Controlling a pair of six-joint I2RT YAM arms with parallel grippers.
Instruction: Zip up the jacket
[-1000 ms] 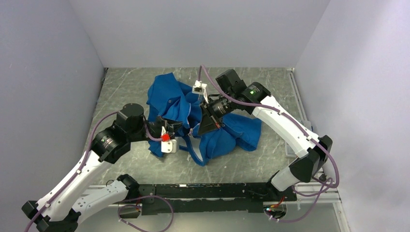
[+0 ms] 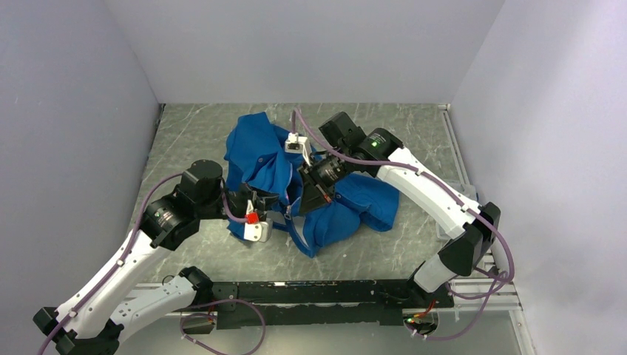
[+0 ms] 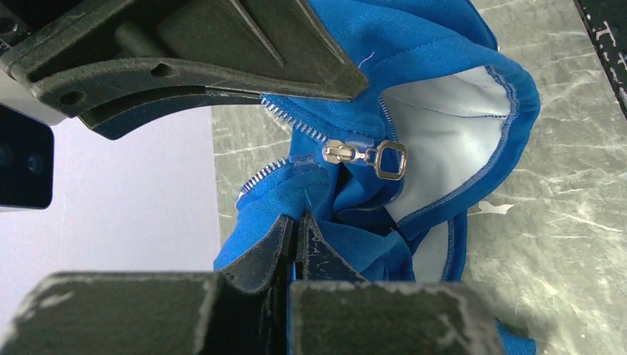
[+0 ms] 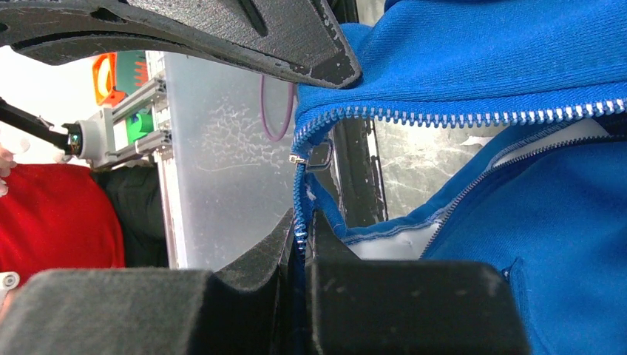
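A blue jacket (image 2: 355, 207) with white lining lies bunched on the table. The left wrist view shows my left gripper shut on the jacket's fabric below a toothed zipper edge. The silver zipper slider with its pull (image 3: 362, 155) hangs just above those fingertips, under my right gripper's dark body. In the right wrist view, my right gripper is shut on the blue zipper edge, with the slider (image 4: 299, 158) a short way above its fingertips. In the top view both grippers are over the jacket's middle, close together.
The grey marble table (image 2: 177, 133) is clear around the jacket, with walls (image 2: 310, 52) at the back and both sides. A dark rail (image 2: 333, 292) runs along the front edge. Both arms reach in from the front corners.
My right gripper has moved slightly to the left and toward the front in the top view, its arm turning a little. The left gripper has shifted very slightly forward. The jacket is nearly unchanged.
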